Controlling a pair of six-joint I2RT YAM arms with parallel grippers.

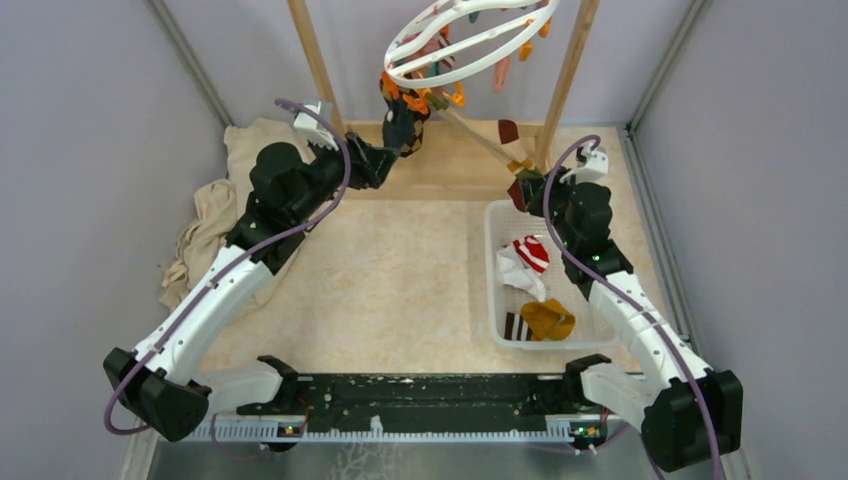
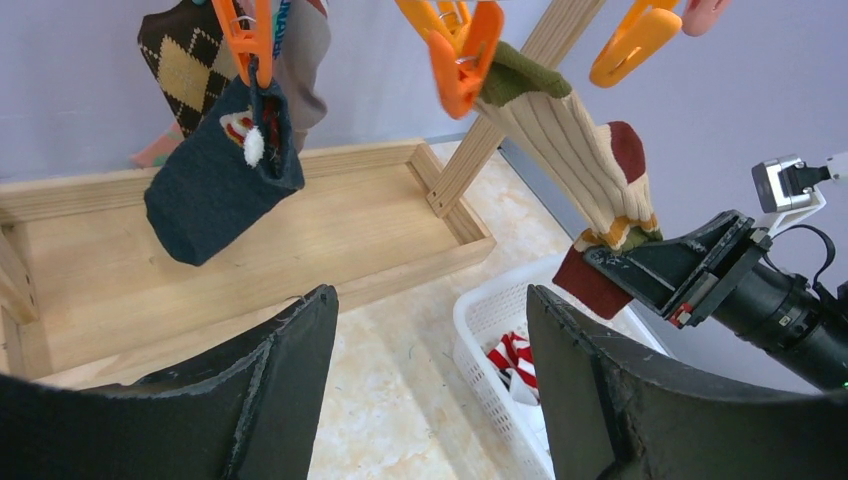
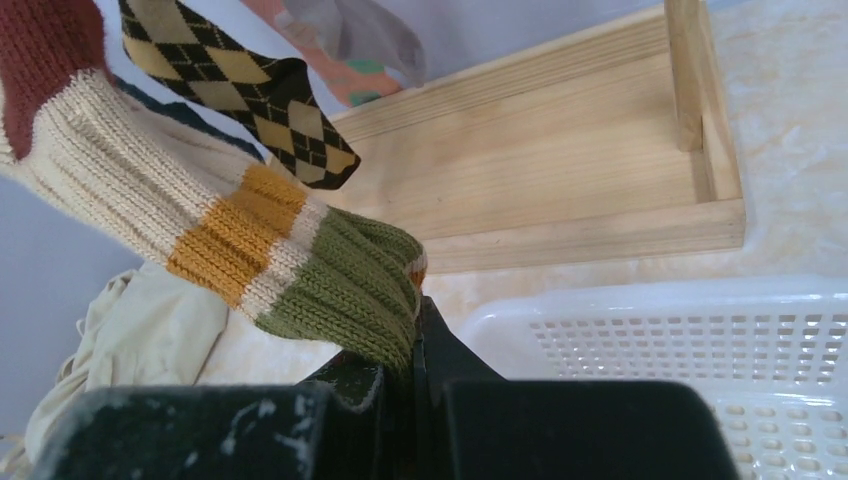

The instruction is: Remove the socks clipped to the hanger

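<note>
A striped cream, olive and maroon sock hangs from an orange clip on the white hanger, pulled diagonally to the right. My right gripper is shut on its cuff, as the left wrist view shows too. A dark navy sock and an argyle sock hang from clips at left. My left gripper is open below and in front of these socks, with nothing between its fingers.
A white basket on the right holds red-striped, white, mustard and dark socks. Beige cloth lies at the left. The wooden stand is at the back; the middle table is clear.
</note>
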